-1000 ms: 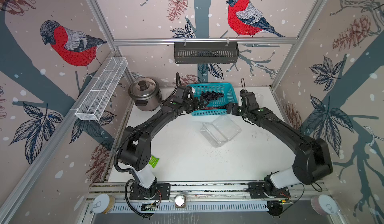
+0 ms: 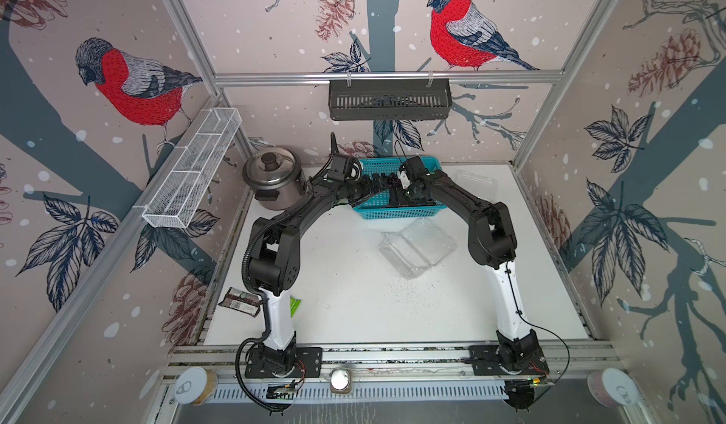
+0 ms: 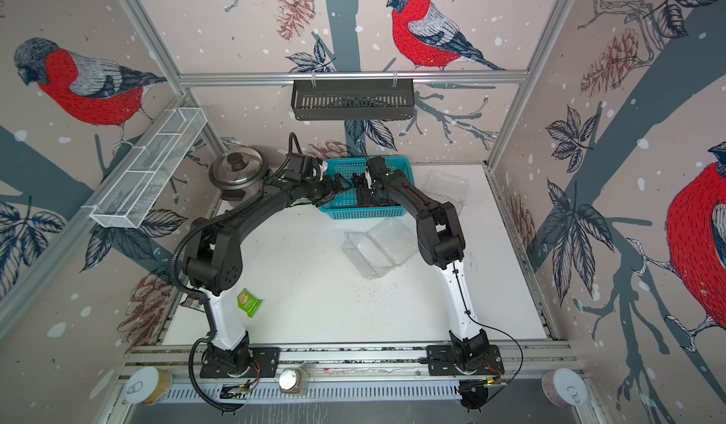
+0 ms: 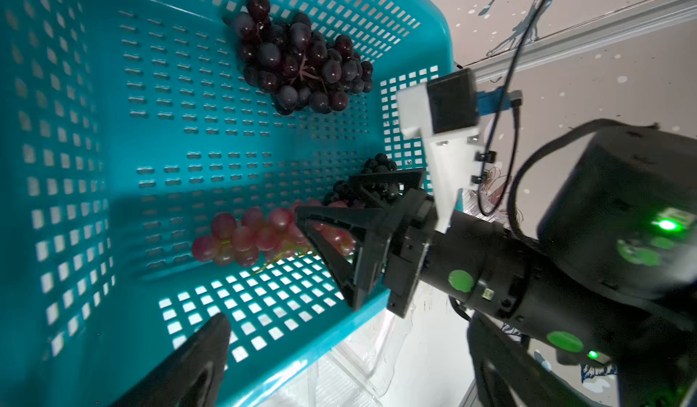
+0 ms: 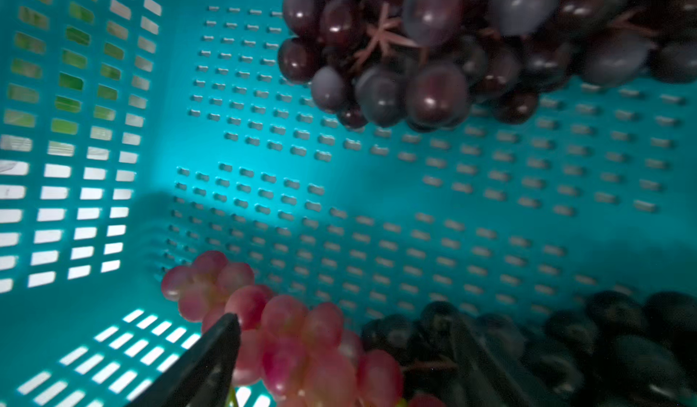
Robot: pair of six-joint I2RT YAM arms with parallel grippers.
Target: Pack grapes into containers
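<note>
The turquoise basket [image 4: 406, 15] holds a large purple grape bunch [image 4: 305, 58], a pink bunch [image 4: 250, 236] along its near side, and a near-black bunch [image 4: 377, 163] partly hidden. My right gripper is low in the basket with its fingers apart; in the right wrist view the pink bunch [image 5: 312, 349] and part of the black bunch [image 5: 566, 349] show between and behind them. Whether it touches the grapes, I cannot tell. My left gripper stands open at the basket's left end, empty. A clear hinged container [image 2: 416, 248] lies spread on the table before the basket.
Further clear containers [image 3: 446, 188] sit right of the basket. A steel pot [image 2: 273, 174] stands at the back left, close to my left arm. A green packet [image 3: 248, 303] lies front left. The front middle of the table is bare.
My right arm has swung left and its gripper has come into the basket from the right side. The left gripper moved left. The container has not moved.
</note>
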